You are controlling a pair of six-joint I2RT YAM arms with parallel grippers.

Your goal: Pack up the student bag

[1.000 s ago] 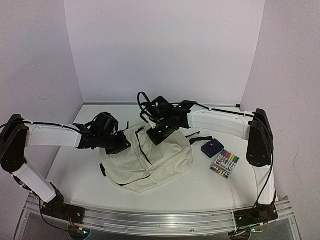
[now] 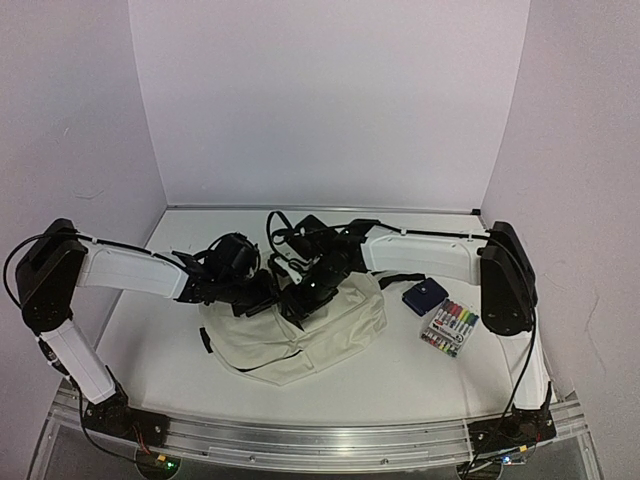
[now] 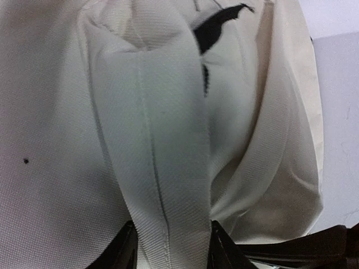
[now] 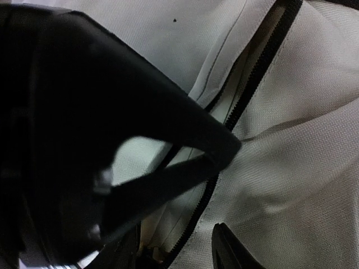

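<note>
The cream student bag (image 2: 265, 345) lies on the table, its cloth creased. Over its upper part, my left gripper (image 2: 268, 298) and right gripper (image 2: 303, 312) are close together. In the left wrist view, a raised fold of bag cloth (image 3: 168, 168) runs between the spread fingers of the left gripper. The right wrist view shows a black zipper edge (image 4: 258, 73) along a slit in the bag, reaching down between the right gripper's parted fingers (image 4: 224, 249). The left gripper's dark finger covers much of that view. A navy pouch (image 2: 425, 296) and a marker set (image 2: 450, 328) lie right of the bag.
A black strap (image 2: 403, 279) sticks out from the bag's right side toward the pouch. Bare table (image 2: 400, 385) shows in front and to the right. Both arms crowd the bag's top, hiding part of the opening.
My left gripper has moved right, over the bag's opening, beside the right one. The right gripper has shifted left and lower across the opening. Pouch and markers are unmoved.
</note>
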